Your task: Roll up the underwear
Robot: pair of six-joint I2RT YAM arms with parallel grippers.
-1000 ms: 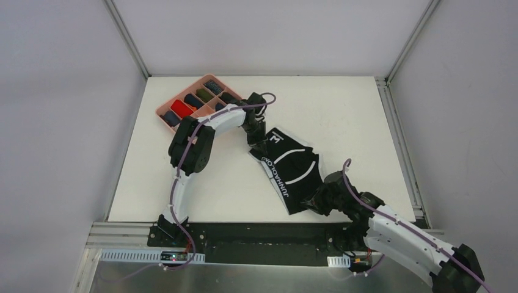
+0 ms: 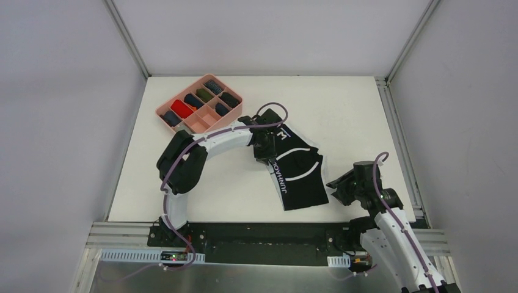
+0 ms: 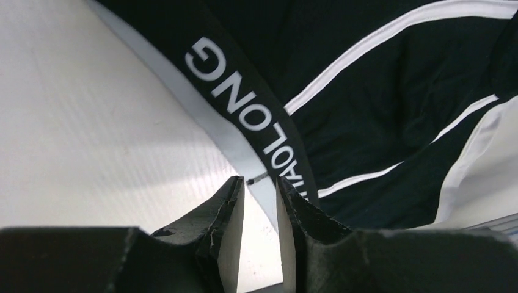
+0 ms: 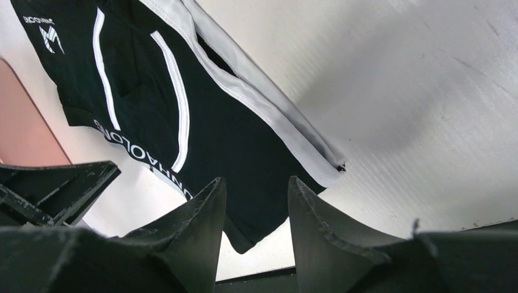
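Note:
Black underwear (image 2: 305, 189) with a white-lettered waistband, white trim and pale edges lies spread in the middle front of the table. My left gripper is over its upper left waistband, open, with nothing between its fingertips. My right gripper hangs beside the lower right of the garment, its fingers apart and empty, pointing at the fabric.
A pink divided box (image 2: 207, 119) of rolled items in red, green and dark colours stands at the back left. The white table (image 2: 342, 110) is clear at back right and front left. The table's front edge is close below the garment.
The right arm has drawn back rightward off the garment's lower corner. My left gripper has shifted slightly right over the garment. The underwear sits slightly shifted from a second ago.

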